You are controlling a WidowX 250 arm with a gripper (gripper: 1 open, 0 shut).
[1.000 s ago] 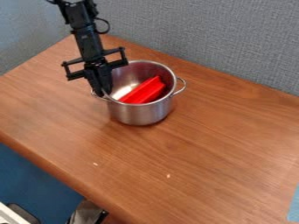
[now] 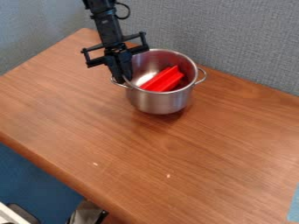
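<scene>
A steel pot [image 2: 158, 99] with two loop handles is held just above the back of the wooden table. Inside it lies a red object [image 2: 166, 77], leaning against the inner wall. My black gripper [image 2: 124, 77] reaches down from above at the pot's left rim, its tips on the rim beside the left handle. The fingers are shut on the rim.
A grey textured wall [image 2: 246, 44] runs behind the table. The table [image 2: 140, 166] is clear in front of the pot and to its right. A blue floor shows past the front-left edge.
Over the last second the gripper and the pot have risen and shifted to the right, with the red object still inside the pot.
</scene>
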